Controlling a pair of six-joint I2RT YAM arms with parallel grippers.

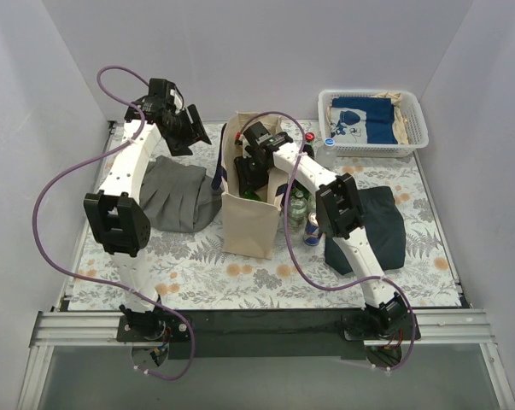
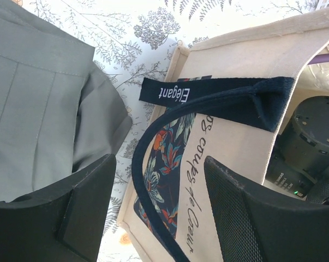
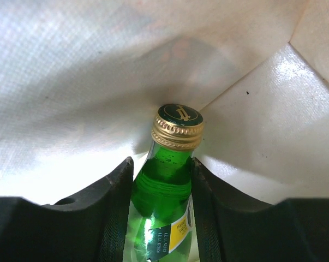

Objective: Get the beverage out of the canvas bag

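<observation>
The tall canvas bag (image 1: 247,229) stands open at the table's middle. Inside it, my right gripper has its fingers on either side of a green glass bottle (image 3: 165,183) with a gold-and-green cap, just below the cap. The fingers sit very close to the glass; whether both press on it is unclear. From the top, only a bit of the green bottle (image 1: 251,195) shows beneath the gripper. My left gripper is open and empty, left of the bag; its wrist view shows the bag's printed side (image 2: 178,164) and dark strap.
Just right of the bag, under the right arm, stand clear bottles (image 1: 297,208) and a blue can (image 1: 313,229). A white basket (image 1: 424,128) holds folded cloth at the back right. Grey cloth (image 1: 173,195) lies left, dark cloth (image 1: 381,224) right.
</observation>
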